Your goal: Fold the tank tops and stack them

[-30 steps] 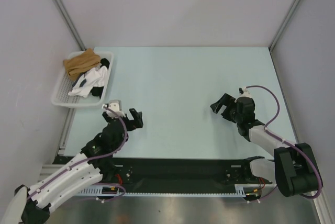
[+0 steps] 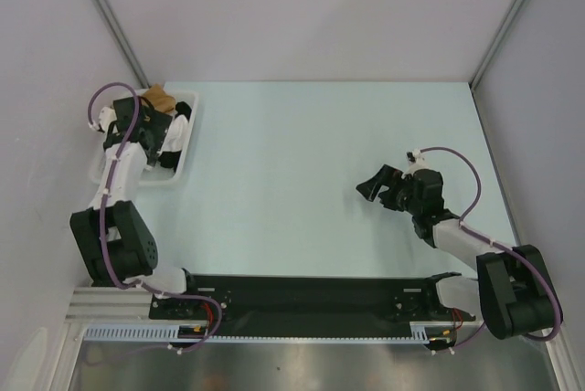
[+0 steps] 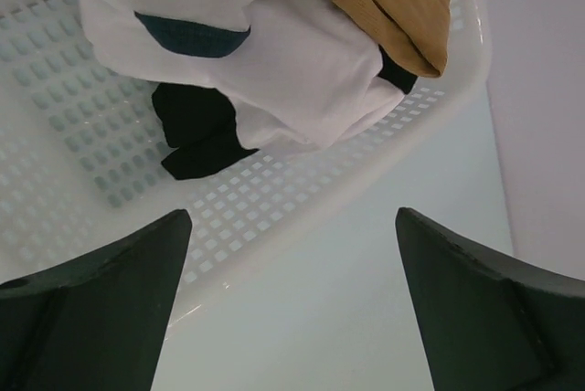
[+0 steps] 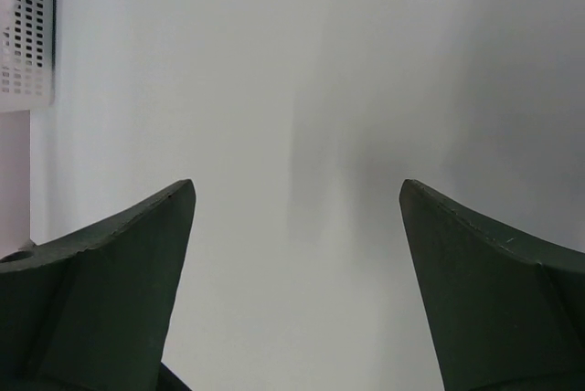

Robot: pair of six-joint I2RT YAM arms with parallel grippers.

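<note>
The tank tops lie crumpled together in a white basket (image 2: 190, 153) at the back left of the table. Among them show a brown cloth (image 3: 402, 7), a white cloth with dark trim (image 3: 302, 76) and a black piece (image 3: 196, 131). My left gripper is open above the basket, its fingers (image 3: 119, 286) apart with no cloth between them; in the top view it hides part of the pile. Over the bare table on the right, my right gripper stands open and empty.
The white tabletop (image 2: 292, 172) is clear across its middle. In the right wrist view, a corner of the perforated basket (image 4: 32, 71) shows at the upper left. A wall (image 2: 46, 135) rises close beside the basket.
My left arm has swung from the front left of the table back and left to over the basket. The right gripper has shifted very slightly left. The cloths remain in the basket.
</note>
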